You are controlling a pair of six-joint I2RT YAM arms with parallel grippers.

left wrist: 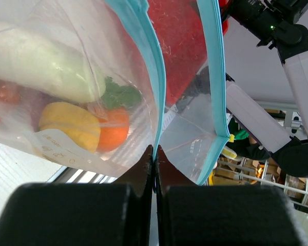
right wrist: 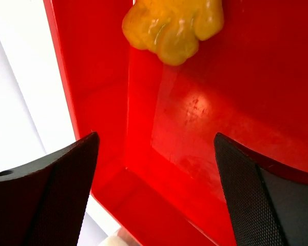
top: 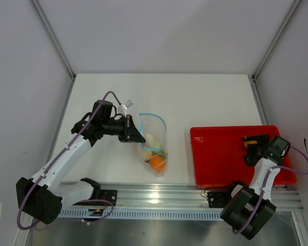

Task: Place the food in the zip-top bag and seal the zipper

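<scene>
A clear zip top bag (top: 153, 128) with a blue zipper band stands with its mouth open near the table's middle. Inside it are a long pale vegetable (left wrist: 46, 61), a yellow piece (left wrist: 71, 125), an orange piece (left wrist: 113, 129) and some green leaf. My left gripper is shut on the edge of the blue band. Over the red tray's right part, my right gripper stands open and empty. A lumpy yellow-orange food piece (right wrist: 174, 28) lies on the tray floor beyond its fingers, partly cut off by the frame; it also shows from above.
The red tray (top: 215, 156) with raised walls takes up the table's right side, its floor bare apart from the yellow piece. White table (top: 169, 92) lies clear behind the bag and between bag and tray.
</scene>
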